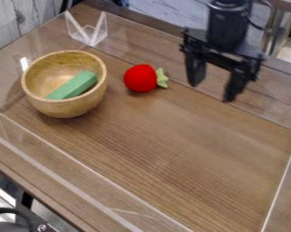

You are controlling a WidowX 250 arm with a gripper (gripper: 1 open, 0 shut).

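My gripper (180, 55) hangs over the back right of the wooden table, blurred, its dark body at top right; I cannot tell whether it is open or shut. A red round object (140, 79) with a green tip sits left of it, apart from it. A wooden bowl (48, 97) at the left holds a green block (73, 84).
The front and middle of the table (160, 168) are clear. A clear plastic V-shaped item (87, 29) stands at the back left. The table's edge runs along the back right, and a dark object lies at the bottom left corner.
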